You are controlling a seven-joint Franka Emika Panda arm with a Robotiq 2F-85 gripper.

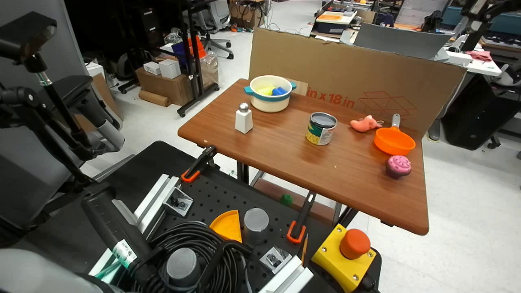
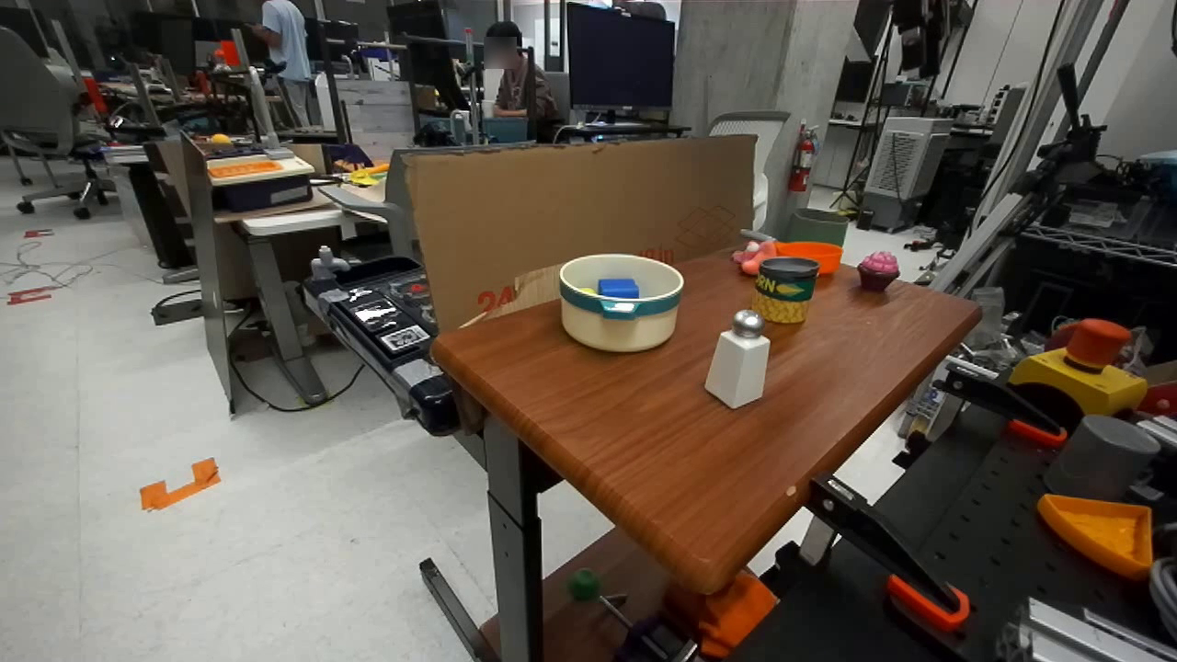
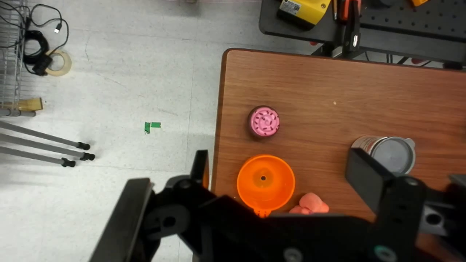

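In the wrist view my gripper is open, its two dark fingers wide apart with nothing held. It hangs high above the table's end. Below it lies an orange pan, with a pink-topped cupcake beside it. A salmon-pink soft toy rests near the pan's handle. The corn can stands upright at mid-table. Farther left are a white shaker with a silver top and a cream pot with teal handles. Inside the pot are a blue piece and something yellow.
A tall cardboard sheet walls off the table's back edge. Clamps grip the edge of a black pegboard bench in front of the table. Bare tabletop stretches along the front. A yellow box with a red button sits on the bench.
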